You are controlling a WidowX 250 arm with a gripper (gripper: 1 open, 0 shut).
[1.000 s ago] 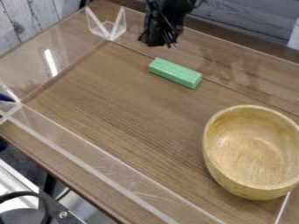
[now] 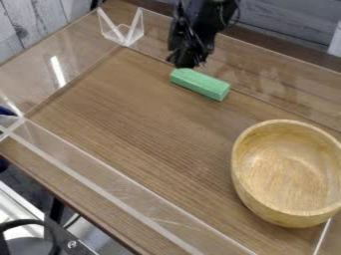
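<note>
My dark gripper (image 2: 186, 54) hangs at the top centre of the camera view, low over the back of the wooden table (image 2: 127, 120), just behind and above the left end of a green block (image 2: 200, 85). The block lies on the table, angled from upper left to lower right. Whether the gripper's fingers are open or shut is too dark and small to tell.
A large round wooden bowl (image 2: 286, 174) sits at the right front. A clear angular object (image 2: 122, 30) stands at the back left. Clear strips line the table's left and front edges, and black cabling lies at the lower left. The middle is free.
The gripper has come down and forward from the back, closer to the green block's left end. The block and bowl look unchanged.
</note>
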